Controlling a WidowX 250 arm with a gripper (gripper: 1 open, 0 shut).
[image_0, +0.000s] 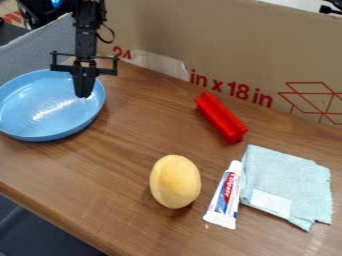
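My black gripper (83, 86) points down over the right part of a blue plate (27, 110) at the left of the table, its fingers shut with nothing visible between them. On the wooden table lie a yellow oval object (175, 181), a red block (221, 118), a toothpaste tube (225, 195) and a folded light-blue cloth (286, 188).
A cardboard box (254, 50) forms a wall along the back. A grey surface (27, 50) is behind the plate at the left. The middle of the table (134, 145) is clear, and its front edge runs along the lower left.
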